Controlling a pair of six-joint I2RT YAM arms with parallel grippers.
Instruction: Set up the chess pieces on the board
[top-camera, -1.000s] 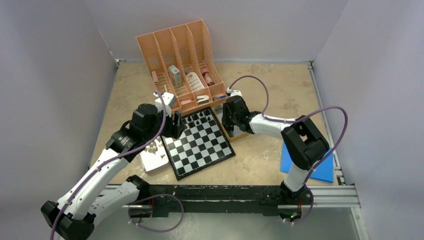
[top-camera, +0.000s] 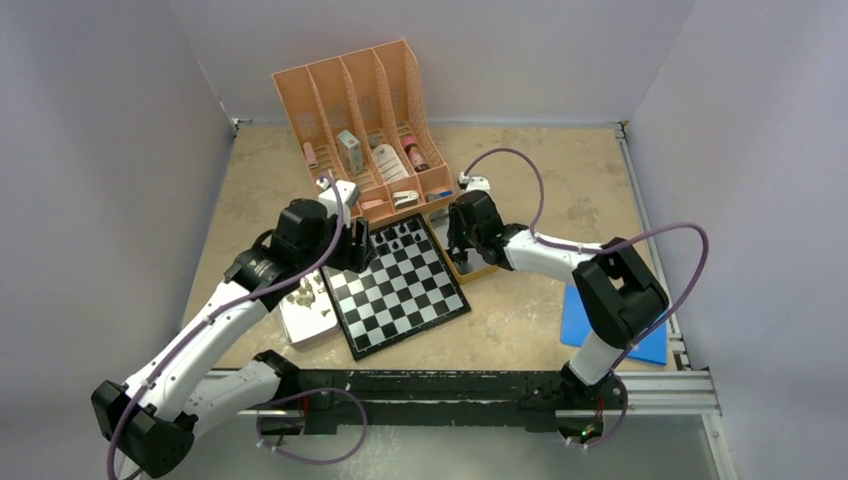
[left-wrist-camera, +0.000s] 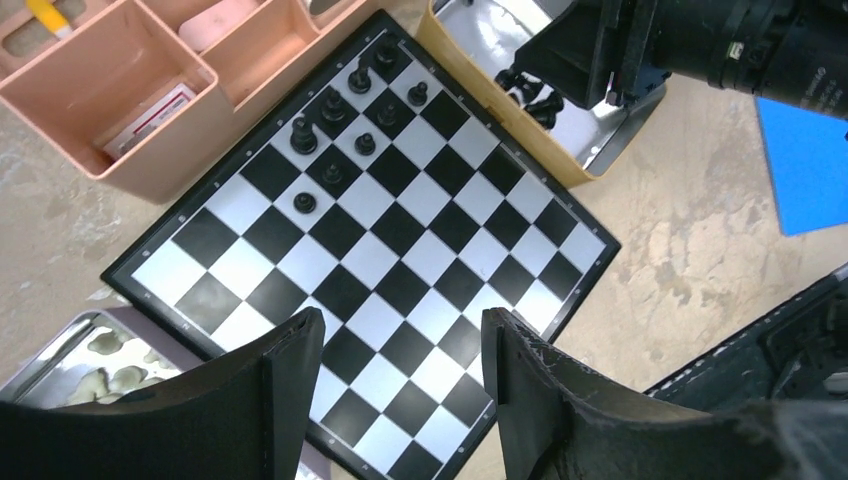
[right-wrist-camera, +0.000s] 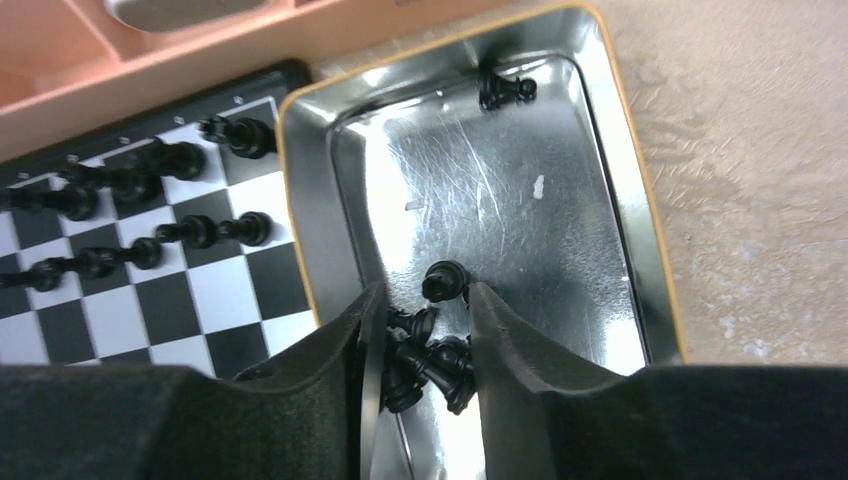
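The chessboard (top-camera: 393, 300) lies mid-table; several black pieces stand at its back end, including a pawn (left-wrist-camera: 304, 202). My left gripper hangs over the board, open, nothing between its fingers. My right gripper is over the yellow-rimmed tray (right-wrist-camera: 630, 200), its fingers apart, with a heap of black pieces (right-wrist-camera: 410, 380) beneath and partly behind them; whether any is gripped is unclear. A single piece (right-wrist-camera: 505, 92) lies at the tray's far end. White pieces (left-wrist-camera: 128, 378) lie in a tray left of the board.
A peach organizer (top-camera: 300, 90) with compartments stands behind the board. A blue mat (top-camera: 650, 345) lies at the right. The table is bare at back right.
The left arm has shifted slightly right. The right arm has moved slightly, its wrist a little further right. The board looks unchanged.
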